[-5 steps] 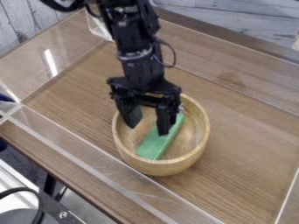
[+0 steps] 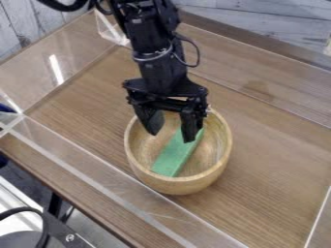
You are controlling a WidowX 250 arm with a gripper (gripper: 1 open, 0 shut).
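A light wooden bowl stands on the wooden table, with a green oblong object lying inside it. My black gripper hangs over the back half of the bowl, its two fingers apart and open, reaching just inside the rim above the upper end of the green object. The arm comes down from the top of the view and hides part of the bowl's back rim.
The wooden table is clear to the right and left of the bowl. A pale wall runs along the back. Cables and pale hardware sit at the lower left edge, and a small blue item at the far left.
Over the last second the gripper rose slightly. The green object shows more fully now.
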